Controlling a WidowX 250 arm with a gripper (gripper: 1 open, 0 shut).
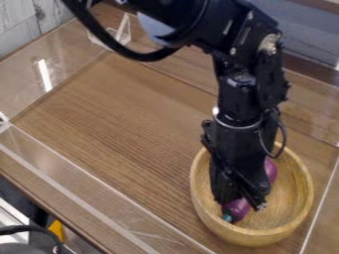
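The black robot gripper (233,188) is lowered into a round wooden bowl (249,230) at the lower right, its fingertips at or just above a purple object (236,211) lying inside. The fingers look close together; the arm hides part of the object, and whether they touch it cannot be told.
Bare wooden tabletop (106,129) fills the left and middle. Clear plastic edging runs along the left side, and a pale wall or ledge is at the back right.
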